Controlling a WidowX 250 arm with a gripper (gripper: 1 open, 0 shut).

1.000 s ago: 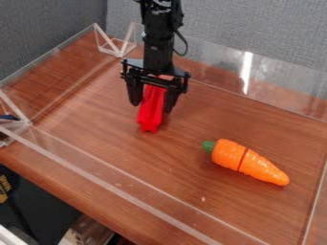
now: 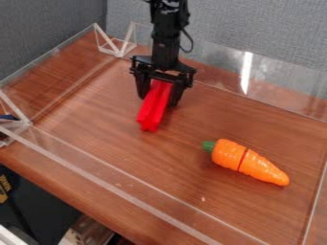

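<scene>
A long red object (image 2: 152,108) lies on the wooden table (image 2: 128,172) near its upper middle, pointing toward the front. The black gripper (image 2: 160,84) is down over the red object's far end, its fingers on either side; whether they are closed on it is unclear. An orange toy carrot (image 2: 250,164) with a green top lies on the right part of the table.
Clear walls with white brackets (image 2: 113,43) edge the table at the back and left. The front and left middle of the table are bare. A dark gap lies beyond the lower-left edge.
The gripper has moved slightly back and to the right along the red object, which now shows more of its length and looks slightly shifted.
</scene>
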